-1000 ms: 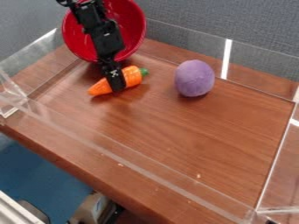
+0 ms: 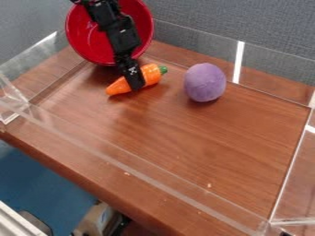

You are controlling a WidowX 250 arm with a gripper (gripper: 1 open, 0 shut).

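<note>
A toy carrot (image 2: pixel 123 85) with a green top lies diagonally on the wooden table at the upper left. The black gripper (image 2: pixel 132 75) reaches down onto it near its middle; whether its fingers are open or closed round the carrot is unclear. A purple ball (image 2: pixel 204 83) rests to the right of the carrot. A red bowl (image 2: pixel 88 41) stands on its side or tilted at the back left, partly behind the arm.
Clear plastic walls edge the wooden table (image 2: pixel 179 157), whose middle and front are bare. A grey textured wall stands behind, and a blue floor shows at the lower left.
The gripper and carrot have shifted slightly up and to the right, the carrot now a little further from the front left. The ball has not moved.
</note>
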